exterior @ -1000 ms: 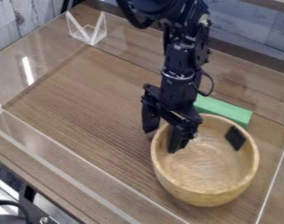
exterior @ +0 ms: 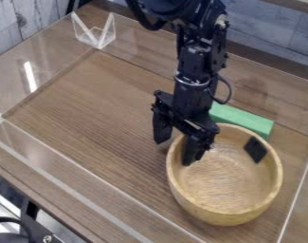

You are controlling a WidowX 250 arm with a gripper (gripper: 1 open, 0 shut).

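Observation:
My black gripper (exterior: 182, 133) hangs down at the left rim of a round tan bowl (exterior: 232, 195), its fingers low at or just inside the rim. It looks open, though the dark parts are hard to separate. Whatever is directly under it is hidden. A small dark block (exterior: 255, 149) rests at the bowl's upper right edge.
A green bar-like object (exterior: 244, 118) lies behind the bowl on the right. A clear plastic stand (exterior: 93, 31) is at the back left. The wooden surface (exterior: 81, 114) to the left is clear. Dark cables sit at the lower left corner.

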